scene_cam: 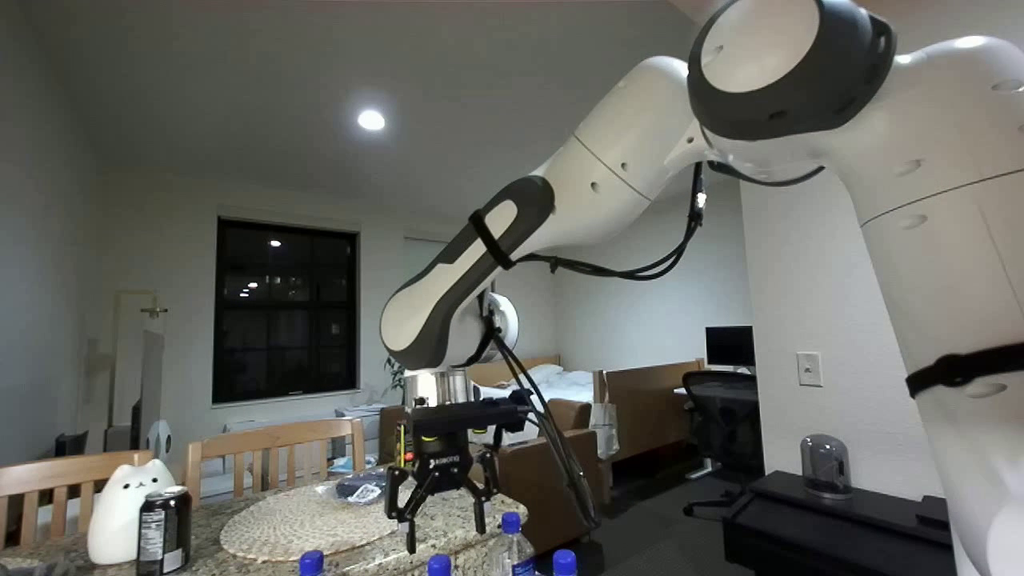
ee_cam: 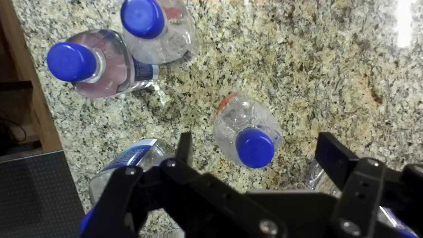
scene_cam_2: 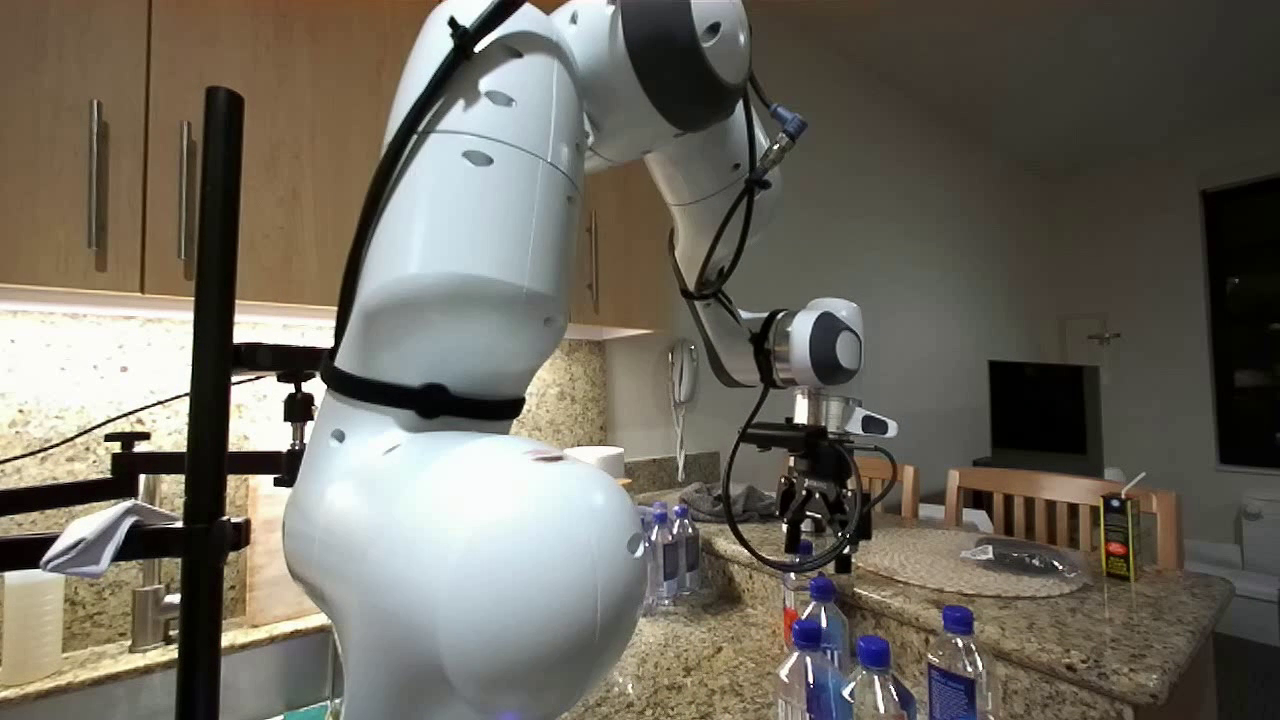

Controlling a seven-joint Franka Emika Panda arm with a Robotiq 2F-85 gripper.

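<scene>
My gripper stands open, seen from above in the wrist view. Between its spread fingers, lower down, shows a clear bottle (ee_cam: 230, 131) with a blue cap and a bit of red label; neither finger visibly touches it. A blue-labelled bottle (ee_cam: 133, 158) is partly covered by the left finger, and another clear bottle (ee_cam: 316, 174) is mostly hidden by the right one. Two more capped bottles, one pinkish (ee_cam: 107, 67) and one clear (ee_cam: 170, 39), are at upper left. In exterior view 1 the gripper (scene_cam: 446, 528) hangs above the blue caps.
On the raised granite counter lie a round woven mat (scene_cam_2: 888, 564) and a dark plastic-wrapped packet (scene_cam_2: 1026, 556). A yellow-black carton (scene_cam_2: 1118, 536) stands behind. A white cat figure (scene_cam: 120, 518) and a dark can (scene_cam: 163, 533) stand at left. Bare granite (ee_cam: 317, 71) fills the wrist view's upper right.
</scene>
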